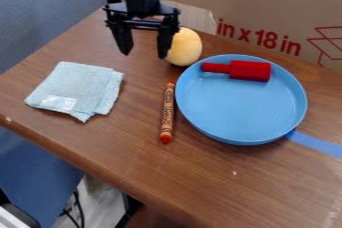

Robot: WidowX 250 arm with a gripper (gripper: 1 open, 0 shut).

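The black gripper (143, 42) hangs over the upper middle of the wooden table, its fingers spread open with nothing seen between them. Just to its right and partly behind it is a yellow rounded object (185, 50). A blue plate (241, 107) holds a red rolling-pin-like object (249, 70) near its back rim. A brown stick with red ends (167, 112) lies left of the plate. A folded pale blue cloth (75, 90) rests on the left part of the table.
A cardboard box (274, 12) stands behind the table. Blue tape (318, 144) runs right from the plate. The table's left edge borders a blue area; bare wood lies in the front and middle-left.
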